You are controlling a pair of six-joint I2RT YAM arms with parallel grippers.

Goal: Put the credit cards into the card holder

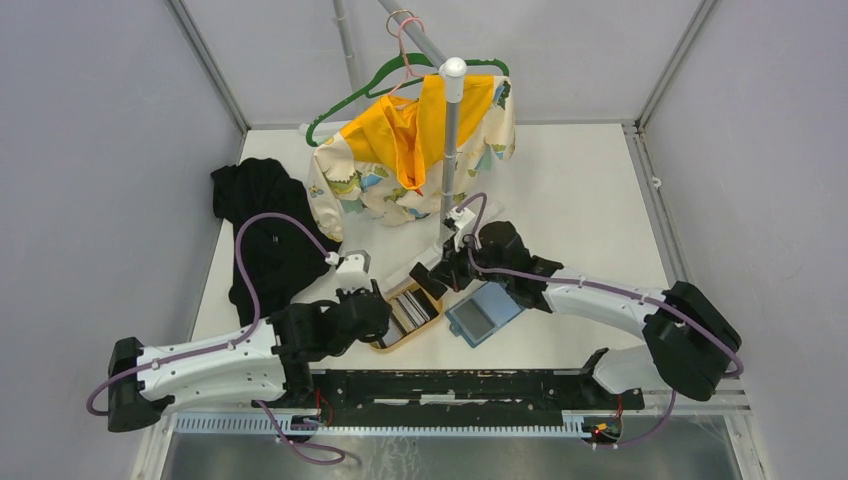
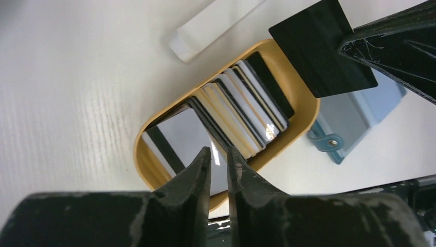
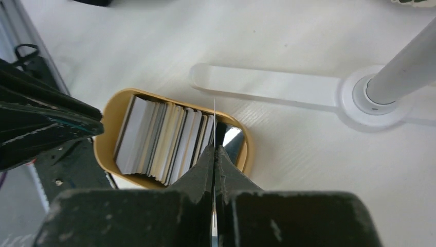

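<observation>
A black card is pinched in my right gripper, raised over the right end of the box; in the right wrist view only its thin edge shows. The tan box point(image 1: 432, 318) holds a row of cards on edge, with a white card point(image 2: 187, 136) leaning at its left end. My left gripper is over that left part, its fingers slightly apart with nothing between them. Right of the box lies the blue-grey card holder point(image 1: 487, 312), its snap strap point(image 2: 326, 142) towards the box.
A white stand foot point(image 3: 267, 81) runs behind the box, joined to the upright pole point(image 3: 411, 69). Black cloth point(image 1: 265, 235) lies at left, and a yellow patterned garment point(image 1: 375, 140) hangs above the back. The table's right side is otherwise clear.
</observation>
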